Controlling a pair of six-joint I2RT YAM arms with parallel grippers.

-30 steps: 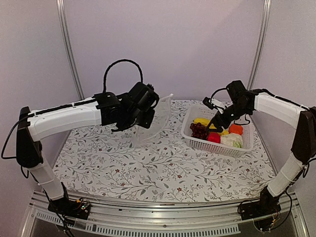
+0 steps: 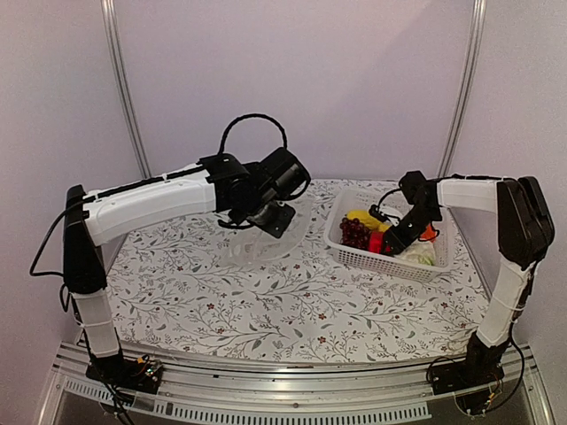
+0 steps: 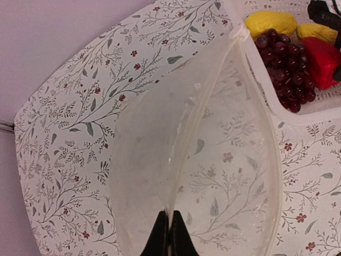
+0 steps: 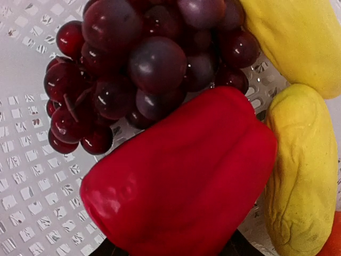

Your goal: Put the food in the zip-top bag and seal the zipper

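Note:
The clear zip bag (image 3: 144,154) lies over the floral table, held upright at its edge by my left gripper, which is shut on it. My right gripper (image 2: 390,239) is down inside the white basket (image 2: 354,257). In the right wrist view a red pepper (image 4: 176,176) fills the space between its fingers, whose tips are mostly hidden under it; whether they grip it is unclear. Beside it lie red grapes (image 4: 154,64) and two yellow items (image 4: 298,170). A pale leafy vegetable (image 2: 416,252) and an orange item (image 4: 330,234) share the basket.
The basket sits right of the bag on the table. The front and left of the tabletop (image 2: 204,310) are clear. Pale walls enclose the back and sides.
The right gripper has lowered into the basket onto the red pepper. The left arm with the bag has shifted rightward.

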